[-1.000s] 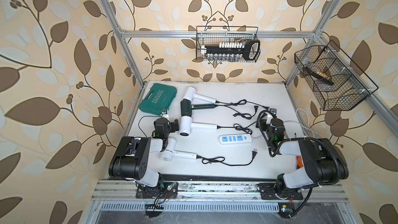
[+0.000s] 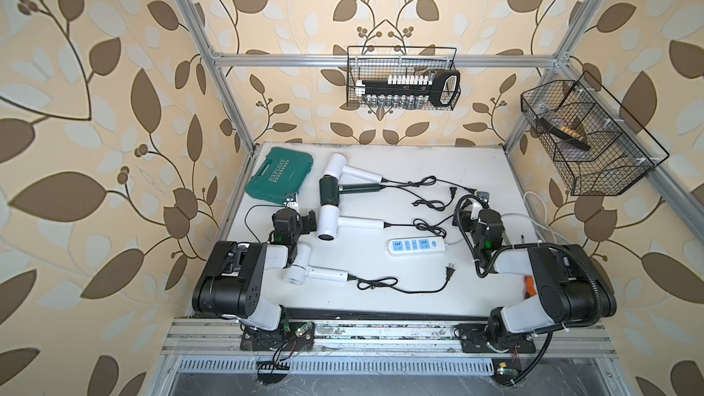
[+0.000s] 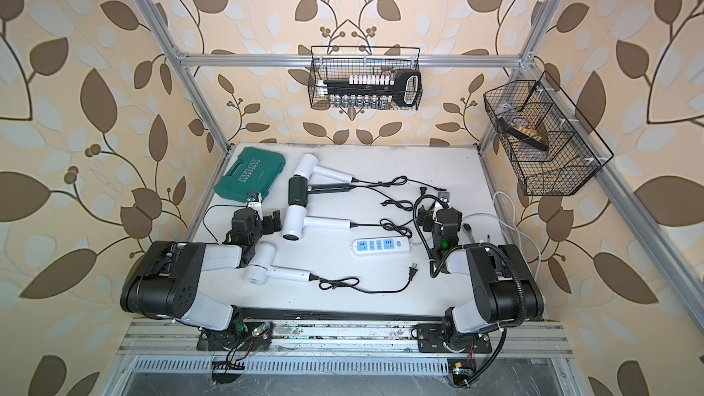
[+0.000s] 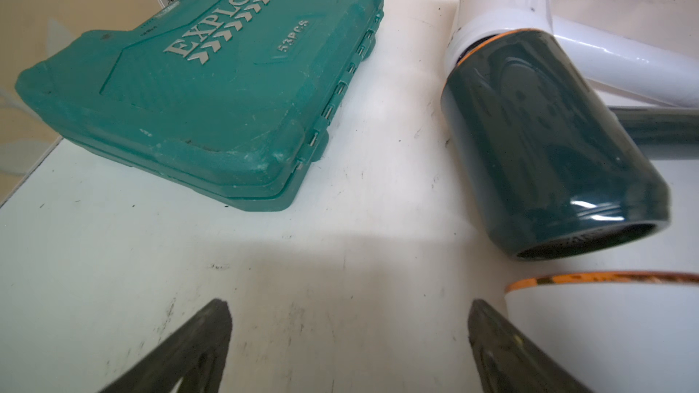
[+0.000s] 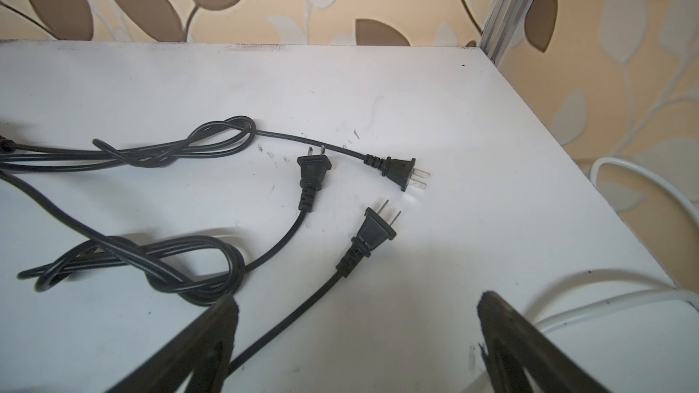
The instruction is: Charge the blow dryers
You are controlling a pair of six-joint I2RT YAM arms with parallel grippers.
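Observation:
Several blow dryers lie on the table: a white one (image 2: 335,165) at the back, a dark green one (image 2: 329,190), a white one (image 2: 328,221) in front of it, and another white one (image 2: 327,273) nearest the front. Their black cords run right, plugs loose on the table: three plugs (image 5: 375,228) show in the right wrist view, and the front dryer's plug (image 2: 449,272) lies apart. A white power strip (image 2: 415,246) with blue sockets sits mid-table, no plug in it. My left gripper is open and empty beside the dryer heads. Open and empty too, my right gripper faces the plugs.
A green tool case (image 2: 279,174) occupies the back left. White cable (image 5: 619,308) crosses the right side of the table. Wire baskets (image 2: 402,80) hang above the back and right edges. Bare table lies at the back right and around the strip.

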